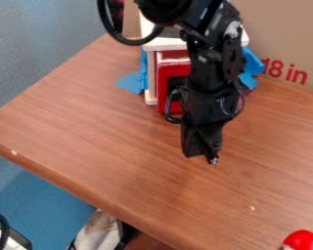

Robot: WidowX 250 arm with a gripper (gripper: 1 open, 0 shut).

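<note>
My black gripper (209, 154) hangs over the wooden table (107, 166), pointing down in front of a red and white object (171, 68) at the back. It is too small and dark to tell whether its fingers are open or shut. The arm hides part of the red and white object, which has blue pieces (133, 81) on either side. A red object (301, 240) is cut off at the bottom right corner.
A cardboard panel (288, 44) with red print stands at the back right. The table's left edge borders a grey-blue surface. The middle and left of the tabletop are clear.
</note>
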